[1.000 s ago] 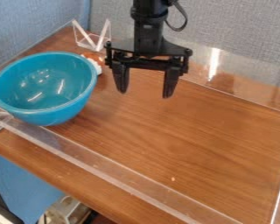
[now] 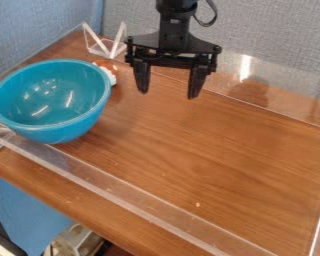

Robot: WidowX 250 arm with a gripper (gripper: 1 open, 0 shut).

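Observation:
My black gripper [image 2: 167, 86] hangs open over the back middle of the wooden table, its two fingers wide apart with nothing visible between them. To its lower left, a turquoise bowl [image 2: 49, 112] stands upright at the table's left side, with no contents visible in it. A small white and orange object [image 2: 108, 72] sits just behind the bowl's right side, partly hidden.
A clear acrylic triangular frame [image 2: 105, 43] stands at the back left. Clear strips edge the wooden table [image 2: 203, 180], whose middle and right are bare. Grey padded walls rise behind and to the left.
The gripper has risen from a lower position one second ago and shifted slightly. The bowl and other objects have not moved.

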